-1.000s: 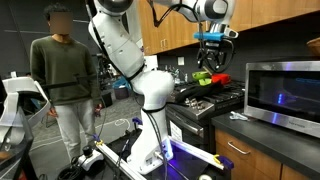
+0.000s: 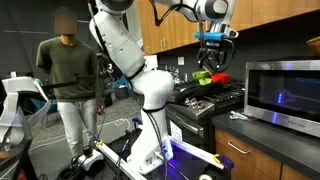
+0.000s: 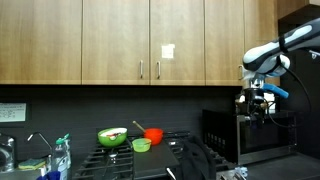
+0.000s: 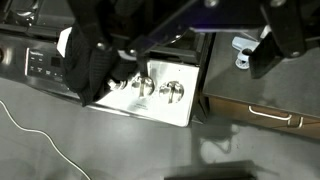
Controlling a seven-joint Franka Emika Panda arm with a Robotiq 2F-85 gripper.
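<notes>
My gripper (image 2: 212, 68) hangs in the air above the counter by the stove, pointing down. In exterior view 2 the gripper (image 3: 258, 108) is at the right, in front of the microwave. Seen from the wrist, its dark fingers (image 4: 283, 35) stand wide apart, with nothing visible between them. Well below are the stove's front knobs (image 4: 172, 92) and a black towel (image 4: 92, 68). A small pale object (image 4: 243, 50) lies on the dark counter near the right finger. On the stove are a green pan (image 3: 112, 136), a red pot (image 3: 153, 134) and a green bowl (image 3: 141, 145).
A silver microwave (image 2: 282, 92) stands on the counter to the right. Wooden cabinets (image 3: 120, 45) hang overhead. Bottles (image 3: 62, 158) stand near the sink at the far left. A person (image 2: 70, 75) stands left of the arm. Grey floor (image 4: 130, 150) lies open before the stove.
The arm and the kitchen objects look unchanged. The person at the left has shifted slightly to the right.
</notes>
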